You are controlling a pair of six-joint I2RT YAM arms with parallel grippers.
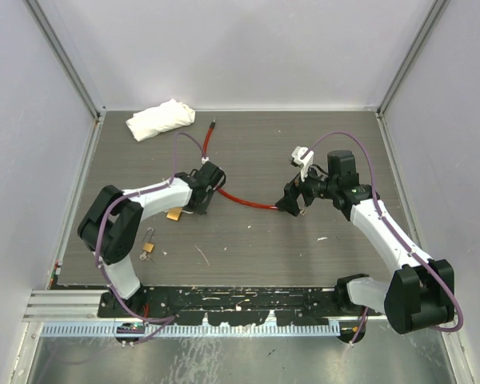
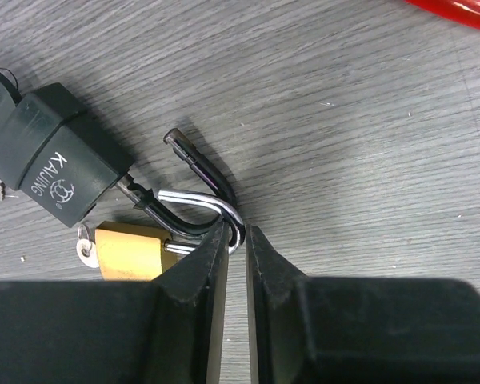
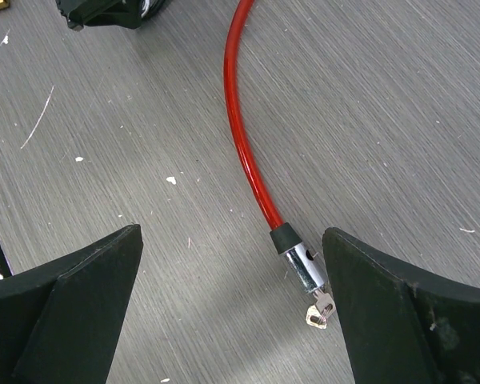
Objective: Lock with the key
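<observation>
In the left wrist view, a black padlock and a brass padlock lie close together, their shackles crossing and each with one free end. A small key shows at the brass body. My left gripper has its fingertips at the bend of the silver shackle, a narrow gap between them; whether they grip it is unclear. In the right wrist view, my right gripper is open and empty above the table. A red cable lock ends beside its right finger, with a key in its metal end.
A folded white cloth lies at the back left. Near the left front is another brass padlock, with a grey shackle and keys. The red cable runs between the two arms. Bare table lies front centre and back right.
</observation>
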